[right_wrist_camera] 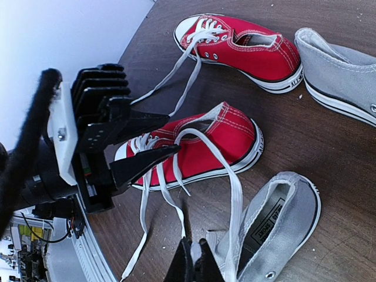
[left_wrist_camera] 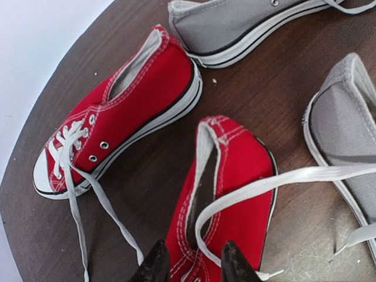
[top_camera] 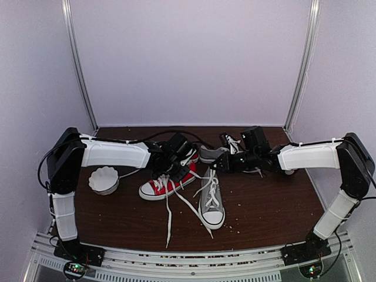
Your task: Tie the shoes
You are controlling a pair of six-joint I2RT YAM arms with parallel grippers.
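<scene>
The near red sneaker [top_camera: 154, 189] lies left of the near grey sneaker [top_camera: 212, 211]; white laces [top_camera: 169, 214] trail from the red one toward the front. My left gripper is over the red shoe's opening, part open, its fingers beside a lace draped across that shoe. My right gripper is shut over the grey shoe, next to a long lace [right_wrist_camera: 235, 205]; whether it pinches that lace is unclear. A second red sneaker [right_wrist_camera: 252, 53] and a second grey sneaker [right_wrist_camera: 335, 76] lie behind.
A white fluted bowl [top_camera: 103, 179] stands at the left. The dark table [top_camera: 270, 217] is clear at the front right. Pale walls enclose the back and sides.
</scene>
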